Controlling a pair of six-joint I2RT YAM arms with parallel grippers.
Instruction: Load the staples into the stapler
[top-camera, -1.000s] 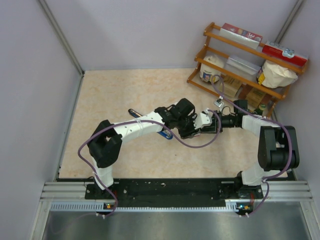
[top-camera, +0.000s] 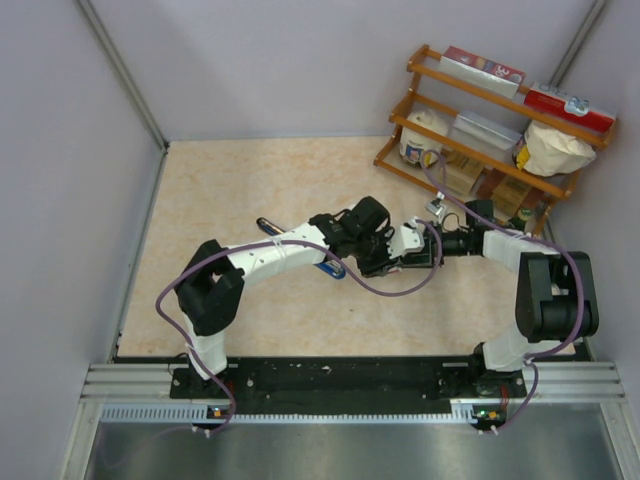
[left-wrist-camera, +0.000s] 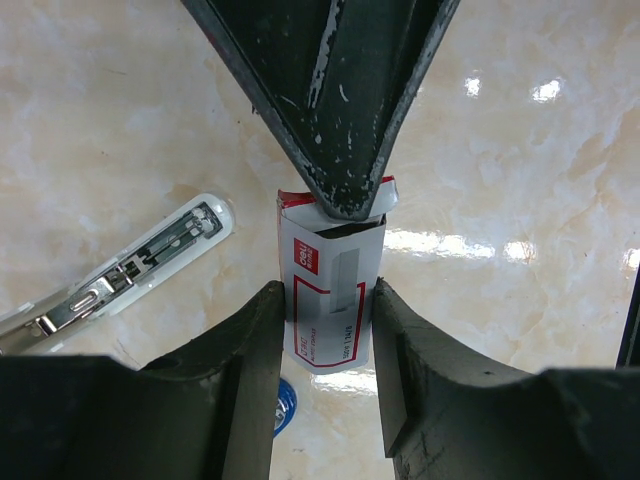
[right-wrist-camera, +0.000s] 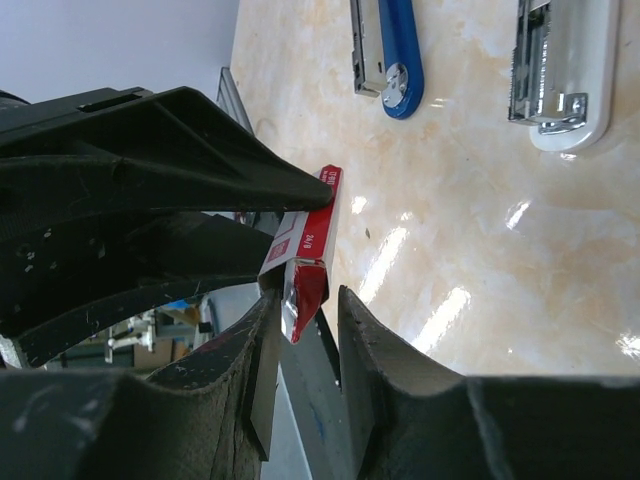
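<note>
A small white and red staple box (left-wrist-camera: 333, 318) is held upright between the fingers of my left gripper, which is shut on it. At the box's upper end a white flap stands partly lifted, with a dark gap under it. My right gripper is open; its fingertips are at that flapped end, one finger (left-wrist-camera: 340, 170) covering part of it in the left wrist view. Whether they touch the flap I cannot tell. A white stapler (left-wrist-camera: 150, 265) lies opened on the table. Beside it is a blue stapler (right-wrist-camera: 402, 60), largely under my left arm in the top view.
On the right stands a wooden shelf (top-camera: 480, 155) with boxes, bins and bags, close behind my right arm. The tabletop (top-camera: 220, 180) is bare at the back left and the front middle. Purple cables (top-camera: 400, 292) loop over both arms.
My right gripper has hardly moved since about a second ago. The left arm and the staplers look unmoved.
</note>
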